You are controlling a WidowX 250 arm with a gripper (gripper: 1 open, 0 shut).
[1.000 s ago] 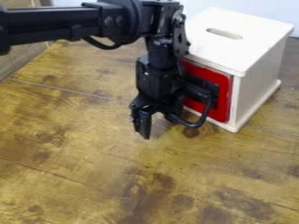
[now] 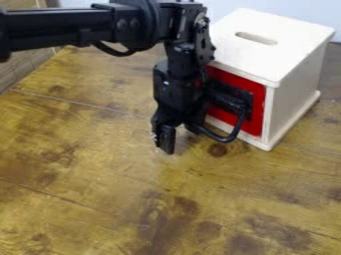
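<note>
A black robot arm reaches in from the top left, and its gripper (image 2: 166, 137) points down low over the wooden floor, just left of a white box (image 2: 280, 50) with a red front panel (image 2: 254, 126). The gripper is open, with no object visible between its fingers. Black parts of the arm and the box's black handle cover much of the red panel.
The wooden floor (image 2: 134, 209) is clear in the foreground and to the left. A light board or wall edge (image 2: 19, 60) runs along the back left. The box stands at the right, close beside the arm.
</note>
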